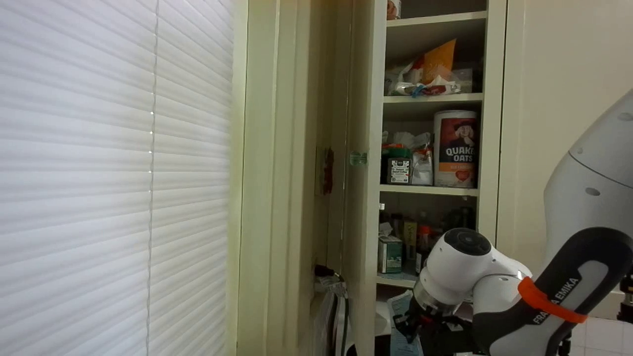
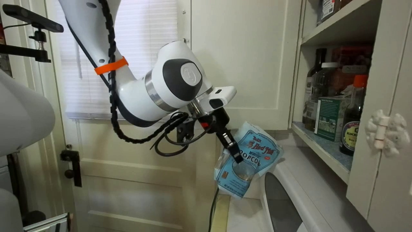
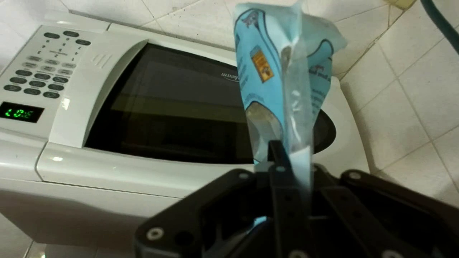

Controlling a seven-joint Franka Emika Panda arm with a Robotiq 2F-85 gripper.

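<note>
A pale blue popcorn bag is pinched in my gripper, tilted in the air in exterior view 2. In the wrist view the same bag stands out beyond the fingers, with its clear crumpled side between them. The gripper is shut on this thin plastic. Part of the bag shows beside the dark hand in exterior view 1, below the cupboard's lowest visible shelf. The hand hides some of the bag there.
A white microwave lies beneath the bag in the wrist view. The open cupboard has a shelf holding bottles and a green box. Its open door stands left of the shelves. Tiled counter is bare beside the microwave.
</note>
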